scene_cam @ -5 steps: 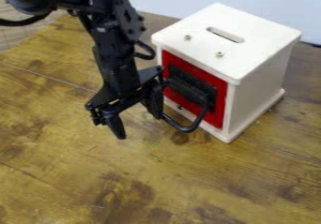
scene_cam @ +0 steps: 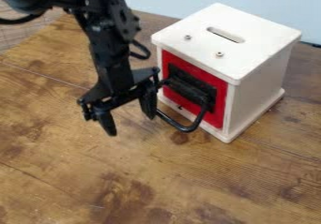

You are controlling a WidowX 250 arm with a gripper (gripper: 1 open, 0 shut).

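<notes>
My black arm comes down from the upper left, and its gripper (scene_cam: 127,115) stands open just left of the white box (scene_cam: 249,82), with nothing between its fingers. The box has a slot on top and a red front (scene_cam: 216,115) facing left. On that front is a black panel with a looped black handle (scene_cam: 185,126) hanging at its lower part. The gripper's right finger is close beside the handle; whether they touch I cannot tell.
The bare wooden tabletop (scene_cam: 100,181) is clear in the foreground and at left. A white wall stands behind the box.
Since a moment ago the gripper has shifted slightly left and up, a little away from the box's front. The box looks unmoved.
</notes>
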